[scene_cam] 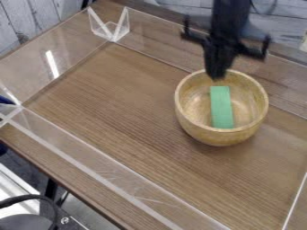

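Note:
A round wooden bowl (204, 130) sits on the wooden table right of centre, holding a green block (221, 106) that lies lengthwise toward the viewer. The black gripper (216, 45) is blurred at the top, above and behind the bowl, apart from the green block. Whether its fingers are open or shut is unclear in the blur.
A small white wire-like holder (108, 27) stands at the back left. The left and front of the table (108, 135) are clear. Part of a black device with a cable shows at the bottom left corner.

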